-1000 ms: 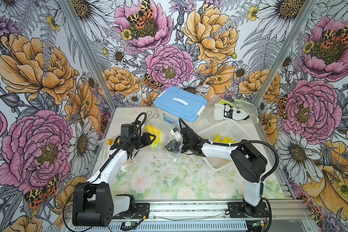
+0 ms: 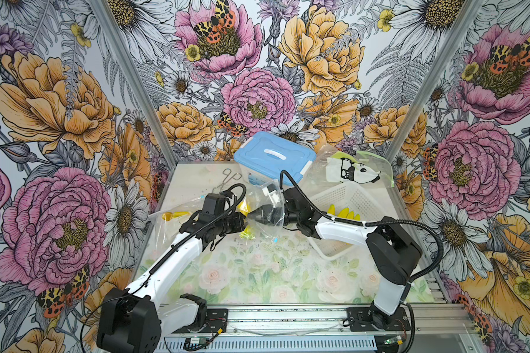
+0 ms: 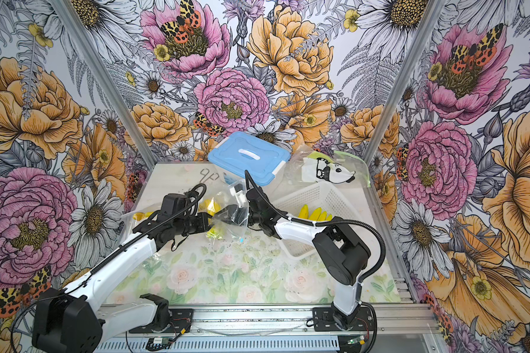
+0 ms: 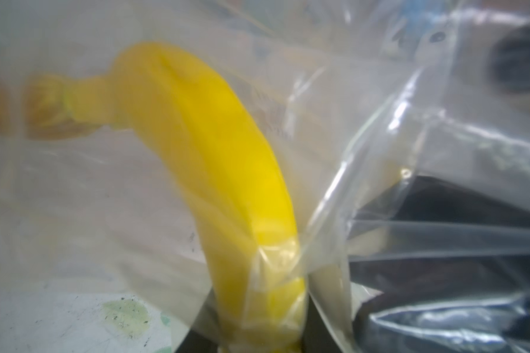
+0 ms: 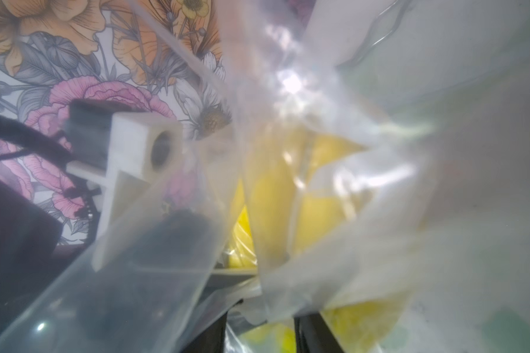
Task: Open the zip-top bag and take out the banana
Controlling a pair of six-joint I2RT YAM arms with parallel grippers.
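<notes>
A yellow banana (image 4: 235,170) fills the middle of the left wrist view, behind a film of the clear bag (image 4: 359,153). Its lower end is between the fingers of my left gripper, which is shut on it with film wrapped there. In the top left view the two grippers nearly meet over the table. The right gripper is open; yellow shows blurred behind the bag film in front of it. Film drapes over the right gripper's dark body; whether its fingertips are inside the bag I cannot tell.
A white basket (image 2: 368,197) at the right holds several bananas (image 2: 342,212). At the back stand a blue-lidded box (image 2: 275,156) and a panda-printed bag (image 2: 352,169). Scissors (image 2: 229,177) lie behind the left arm. The table's front is clear.
My left gripper has moved right and slightly forward, carrying the banana and bag toward the right gripper. The right gripper has shifted less, and the gap between them has closed.
</notes>
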